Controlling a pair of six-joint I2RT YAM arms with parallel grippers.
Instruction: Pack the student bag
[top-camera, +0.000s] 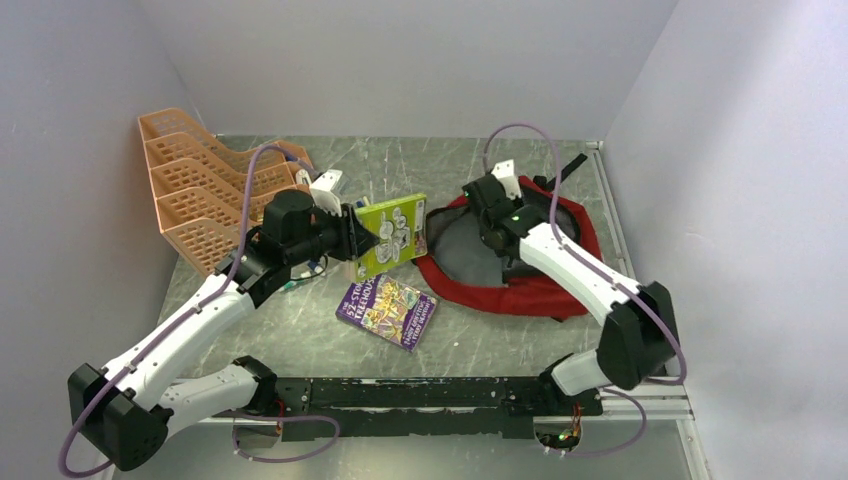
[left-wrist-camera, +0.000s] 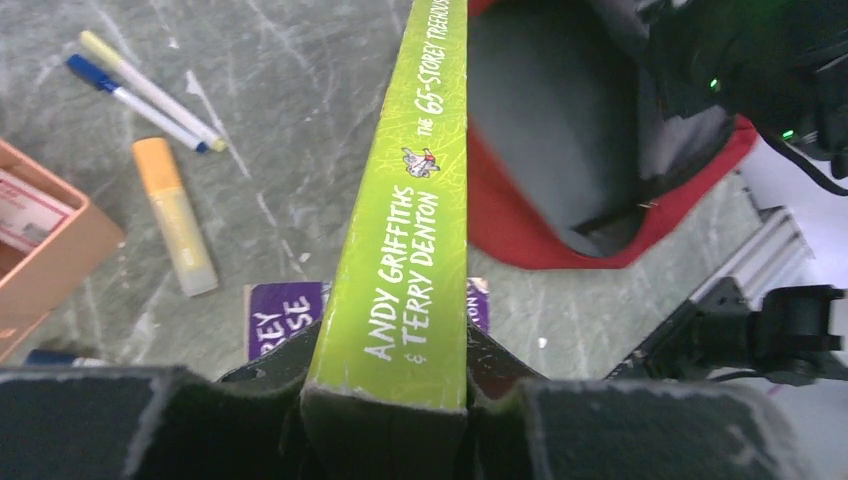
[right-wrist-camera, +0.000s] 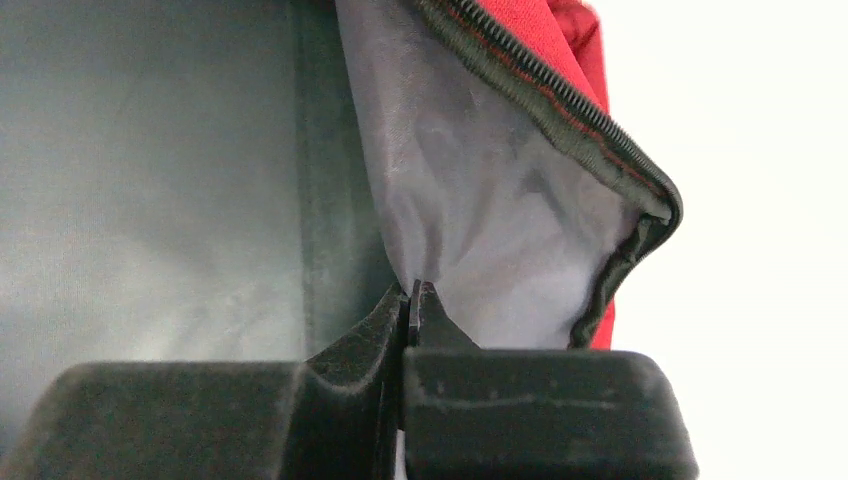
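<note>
The red bag (top-camera: 548, 297) lies on the right of the table, its grey inside (top-camera: 465, 248) exposed. In the right wrist view my right gripper is shut on a fold of the thin grey lining (right-wrist-camera: 480, 215), below the zipped edge (right-wrist-camera: 560, 110). From above, the right arm hides its tips. My left gripper (top-camera: 363, 238) is shut on the green book (top-camera: 392, 235), held above the table just left of the bag, spine facing the left wrist camera. Flat below it lies the purple book (top-camera: 388, 312).
An orange rack (top-camera: 190, 200) stands at the far left. A yellow-capped glue stick (left-wrist-camera: 175, 215) and slim pens (left-wrist-camera: 150, 100) lie near it. A black strap (top-camera: 573, 167) extends behind the bag. Bare table shows in front of the purple book.
</note>
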